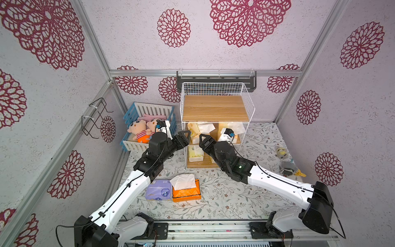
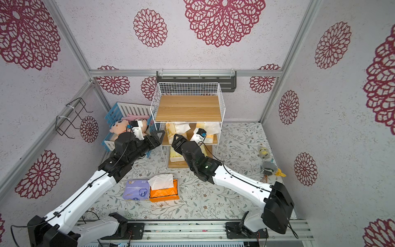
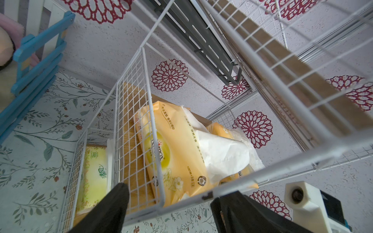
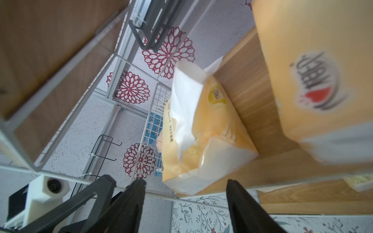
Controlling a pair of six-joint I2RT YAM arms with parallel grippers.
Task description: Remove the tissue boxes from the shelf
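Observation:
Two yellow tissue packs stand on the shelf's middle board. The left tissue pack (image 4: 223, 124), with white tissue sticking out, sits by the mesh side; the right tissue pack (image 4: 310, 77) stands beside it. My left gripper is open at the shelf's front left corner, with the mesh side and left pack beyond its fingers. In front of the left pack, my right gripper is open, its fingers empty and short of the front edge. On the bottom board is a pale yellow tissue pack (image 1: 195, 154); the right arm hides part of that level.
The white wire shelf (image 1: 215, 109) has a bare wooden top. A purple pack (image 1: 158, 190) and an orange pack (image 1: 187, 194) lie on the table in front. A crate (image 1: 171, 117) holding dolls is at left; small toys (image 1: 290, 166) are at right.

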